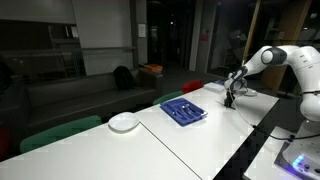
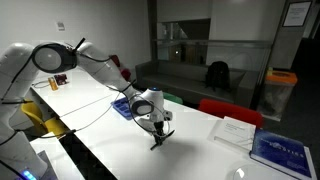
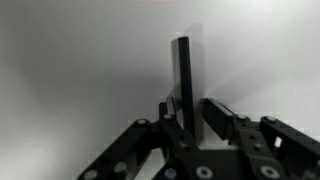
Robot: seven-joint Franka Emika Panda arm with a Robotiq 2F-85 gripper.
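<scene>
A thin dark stick-like object (image 3: 184, 62) lies on the white table, running down between the two fingers of my gripper in the wrist view. The fingers stand apart, one on each side of it, and a gap shows between them. Exterior view 2 has the gripper (image 2: 156, 142) low at the tabletop, with the dark object (image 2: 164, 136) slanting beside its tips. From exterior view 1 the gripper (image 1: 229, 101) is small and far off, at the right part of the table. The object's near end is hidden by the gripper.
A blue tray (image 1: 170, 105) with several small items and a white plate (image 1: 124, 122) stand farther along the table. In exterior view 2, a white box-like item (image 2: 225, 133) and a blue one (image 2: 280, 150) lie to the right. Table space around the gripper is clear.
</scene>
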